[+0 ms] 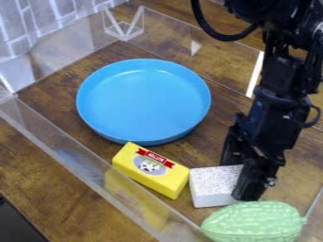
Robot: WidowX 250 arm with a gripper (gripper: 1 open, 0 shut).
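Observation:
My black gripper [250, 168] is low at the right, its fingers down around a white speckled block [213, 188] and shut on it. The fingers cover the block's right part. A yellow box [151, 168] with a red label lies just left of the block. A green oval object [252, 223] lies in front of the block at the bottom edge.
A blue plate [142, 99] fills the left middle of the wooden surface. Clear plastic walls edge the area at left, back and front. Some bare wood shows between plate and gripper. A patterned cloth [38, 33] is at the top left.

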